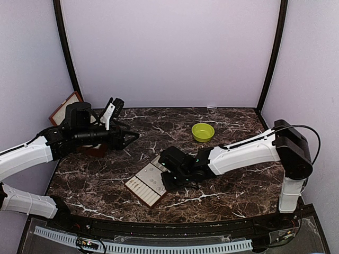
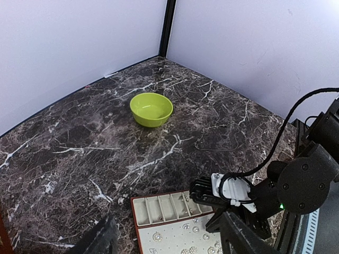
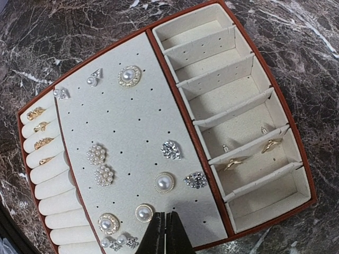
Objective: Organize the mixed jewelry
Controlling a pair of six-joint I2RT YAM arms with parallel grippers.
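A jewelry tray point(image 1: 143, 190) holds gold rings point(image 3: 43, 142) in slots at left, pearl and crystal earrings point(image 3: 170, 150) on its middle pad, and small pieces point(image 3: 270, 144) in two right compartments. My right gripper is over the pad's lower part, shut, its fingertips beside a round pearl earring point(image 3: 143, 213); whether anything is between them is unclear. My left gripper point(image 1: 128, 138) hangs open above the table, left of and behind the tray.
A green bowl point(image 1: 203, 132) stands empty at back right. A raised lidded box point(image 1: 62, 111) is at back left, partly behind my left arm. The marble table point(image 1: 233, 196) has free room around the tray.
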